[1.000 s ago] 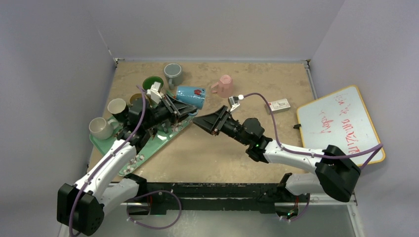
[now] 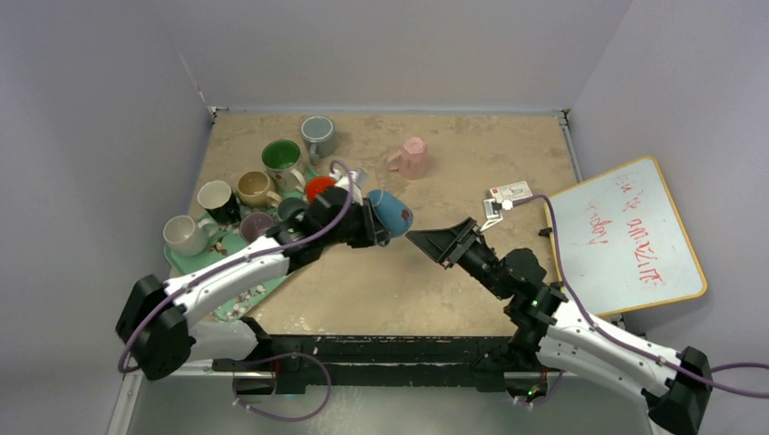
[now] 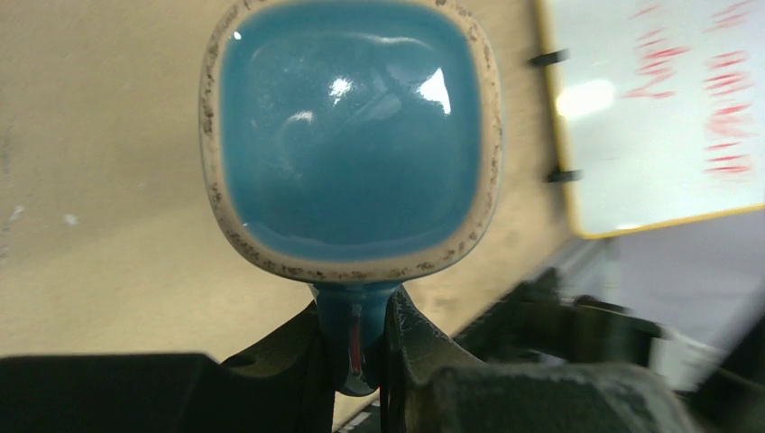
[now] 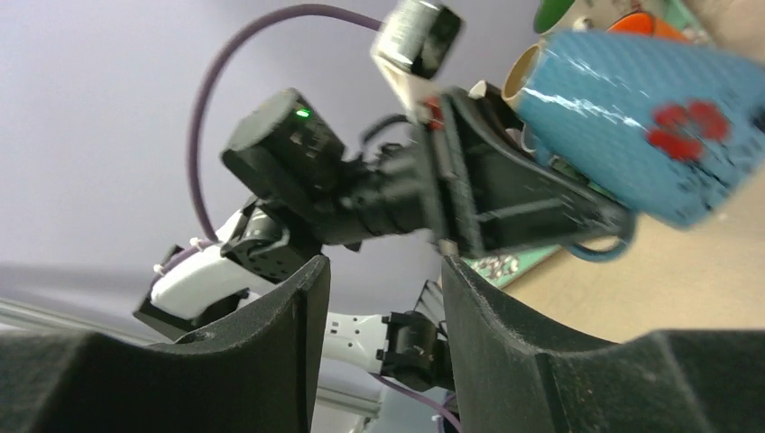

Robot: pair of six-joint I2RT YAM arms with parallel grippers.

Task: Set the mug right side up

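A blue mug [image 2: 390,212] with a red flower hangs tilted near the middle, held by my left gripper [image 2: 379,237]. In the left wrist view the square base or opening of the mug [image 3: 350,135] faces the camera, and the fingers are shut on its handle [image 3: 354,334]. My right gripper [image 2: 419,237] is just right of the mug, apart from it; in the right wrist view its fingers stand part open with nothing between them, and the mug [image 4: 631,108] is above and beyond them.
A green tray [image 2: 258,290] crowded with mugs is on the left. A pink mug [image 2: 413,159] stands at the back, a small box [image 2: 512,189] and a whiteboard [image 2: 621,236] at the right. The front middle is clear.
My left gripper has moved right and toward the front, turning the blue mug. My right gripper and arm have shifted right and toward the front.
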